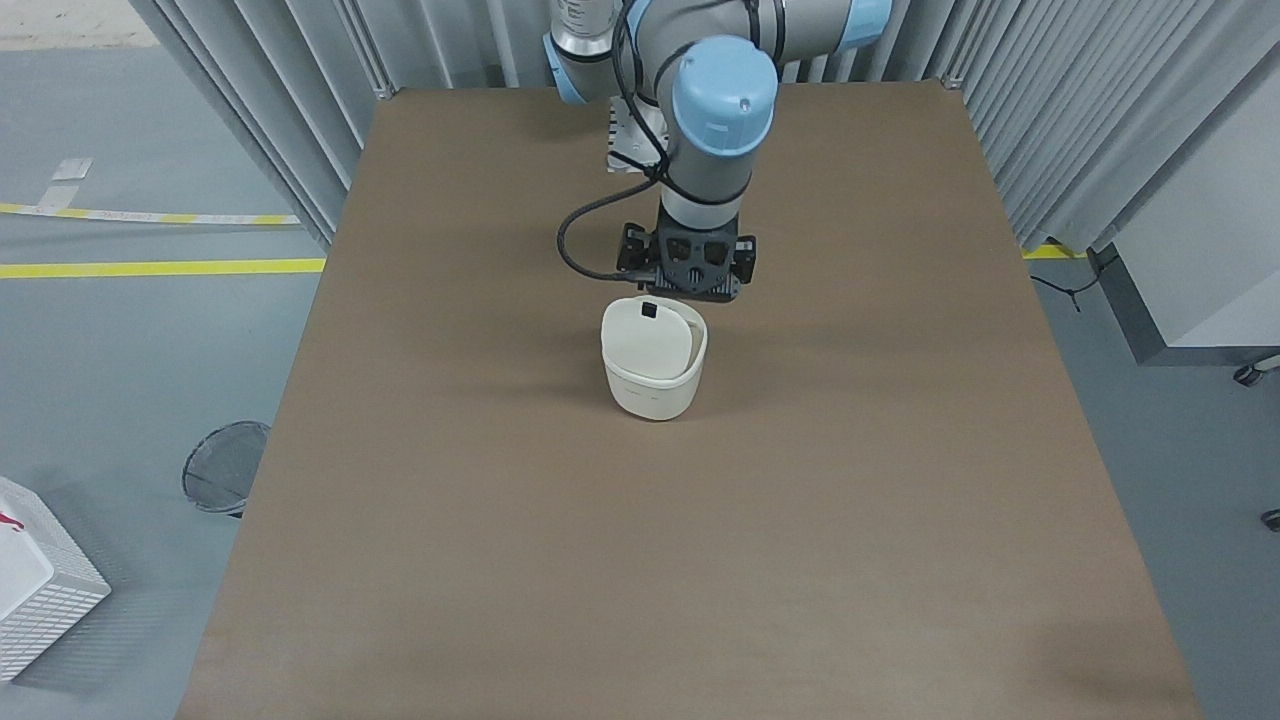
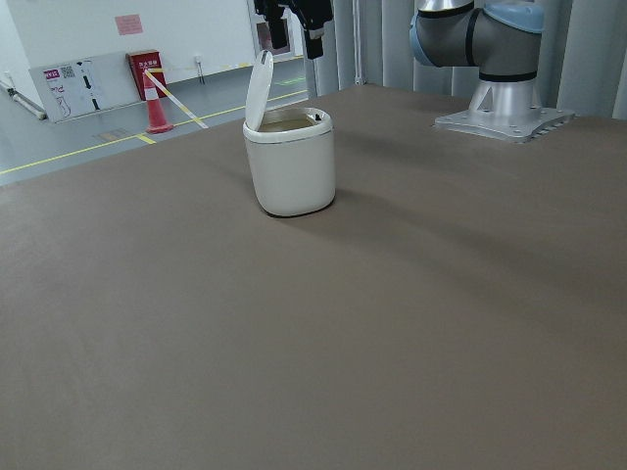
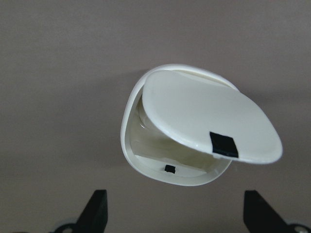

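Note:
A small white bin (image 1: 651, 396) stands on the brown table (image 1: 684, 564), its white lid (image 2: 257, 93) raised upright in the left view; the wrist view shows the lid (image 3: 204, 109) over part of the cavity, with a black patch on it and a pale interior. My gripper is above the bin and just behind it, its two black fingers wide apart and nothing between them. In the front view the gripper body hides its fingertips.
The robot's base (image 2: 505, 122) stands at the back of the table, near grey curtains. The table is otherwise clear all round the bin. A mesh basket (image 1: 223, 468) sits on the floor to the left.

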